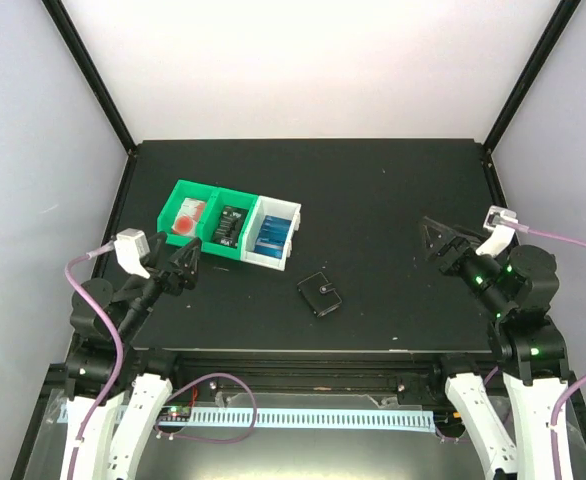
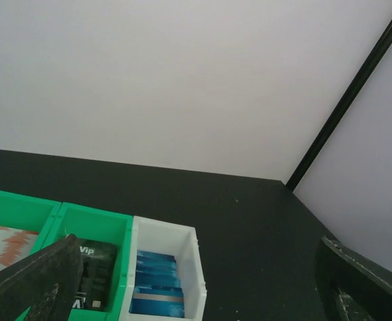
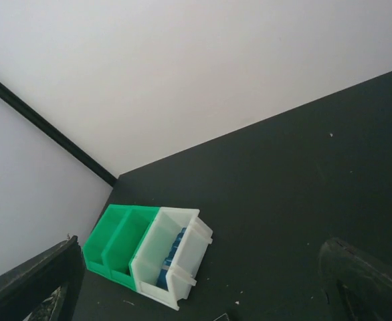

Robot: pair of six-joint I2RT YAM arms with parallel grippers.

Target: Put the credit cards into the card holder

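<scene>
Credit cards sit in three bins: red-and-white ones in the left green bin, black ones in the middle green bin, blue ones in the white bin at right, also seen in the left wrist view. A small black card holder with a snap lies closed on the table below the bins. My left gripper is open, left of and just below the bins, with nothing between its fingers. My right gripper is open and empty at the table's right side.
The black tabletop is clear at the back and middle right. White walls bound the back and sides, with dark frame posts at the corners.
</scene>
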